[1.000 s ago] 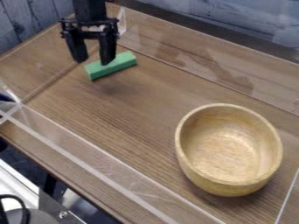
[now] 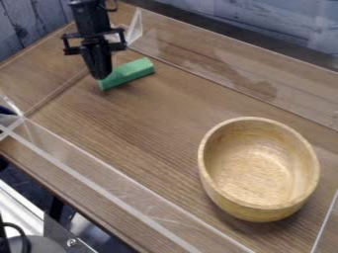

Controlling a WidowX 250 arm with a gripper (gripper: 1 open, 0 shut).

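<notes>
A green block (image 2: 130,72) lies at an angle on the wooden table (image 2: 158,138) in the upper left. Just left of it, my black gripper (image 2: 97,71) hangs low, its tip beside the block's left end; whether they touch I cannot tell. Its fingers appear close together, and I see nothing held between them.
A large round wooden bowl (image 2: 258,163) fills the lower right. The middle and upper right of the table are clear. Some clutter lies at the left and bottom left edges.
My gripper has moved left and turned, and its fingers look narrower in view than before. The green block looks about where it was.
</notes>
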